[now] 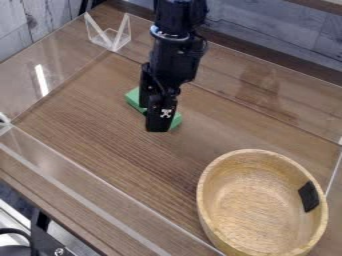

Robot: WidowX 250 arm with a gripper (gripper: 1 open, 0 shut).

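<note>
My black gripper (160, 108) reaches down from the top centre over a green block (136, 98), covering much of its middle. The block's ends show at the upper left and lower right of the fingers. The gripper is open; whether its fingertips touch the block cannot be told from this view.
A large round beige bowl (261, 226) with a black patch on its rim fills the lower right. A clear plastic stand (110, 30) stands at the back left. The wooden table (94, 150) is clear to the left and right of the block.
</note>
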